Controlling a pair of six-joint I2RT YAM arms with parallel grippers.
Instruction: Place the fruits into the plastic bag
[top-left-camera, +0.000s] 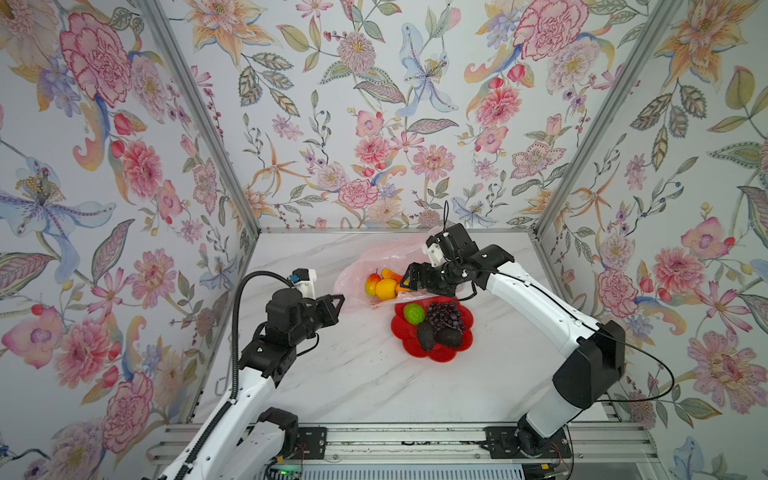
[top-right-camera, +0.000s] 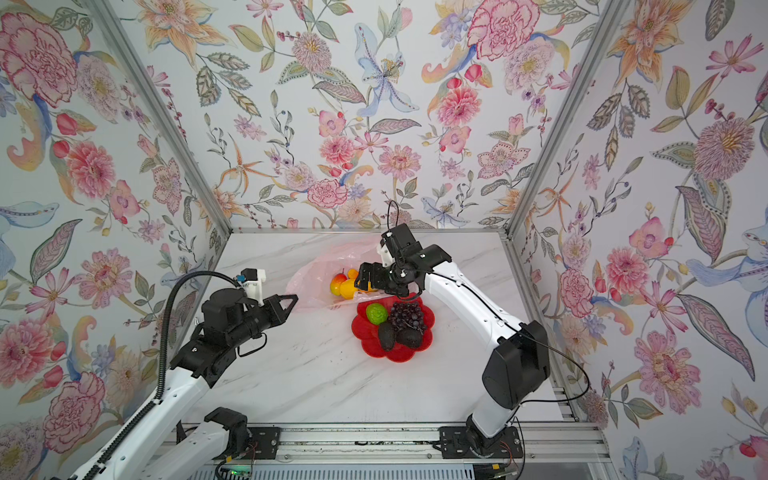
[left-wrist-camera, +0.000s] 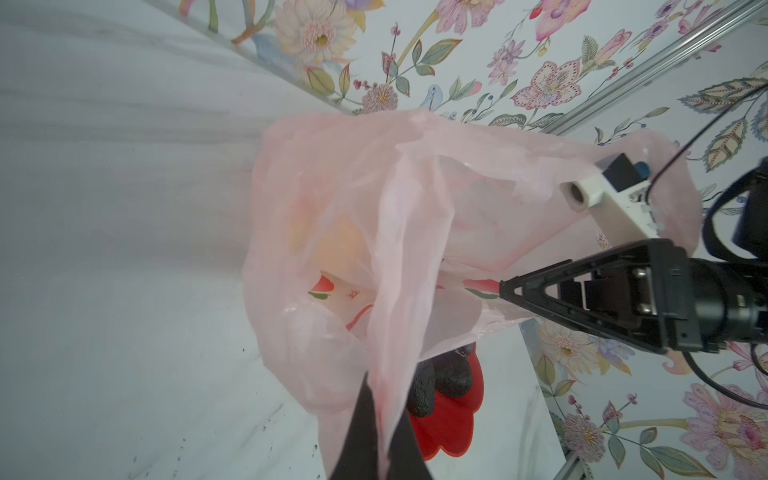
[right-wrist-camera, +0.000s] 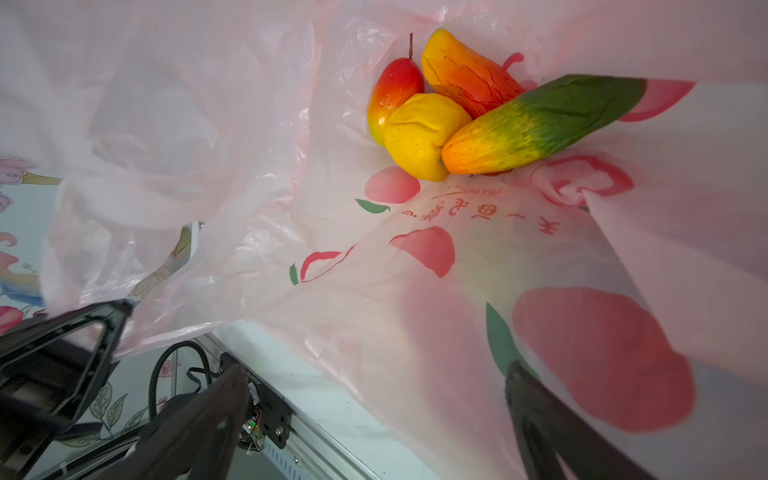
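Observation:
The pink plastic bag (left-wrist-camera: 320, 200) hangs with its mouth spread toward the right. My left gripper is shut on a fold of its edge. Inside the bag lie a red-yellow fruit (right-wrist-camera: 393, 89), a yellow fruit (right-wrist-camera: 424, 132), an orange-red fruit (right-wrist-camera: 472, 76) and a green-orange papaya-like fruit (right-wrist-camera: 544, 126), bunched together. My right gripper stands open at the bag's mouth, nothing between its fingers. On a red plate (top-left-camera: 412, 346) rest a green fruit (top-left-camera: 413, 313), dark grapes (top-left-camera: 445, 314) and two dark avocado-like fruits, one of them (top-left-camera: 426, 336) nearer the left.
The red plate sits close in front of the bag, beneath the right arm (top-right-camera: 472, 296). Free white tabletop (top-left-camera: 360, 384) stretches across the front and left. A patterned wall (top-left-camera: 384, 120) closes off the back.

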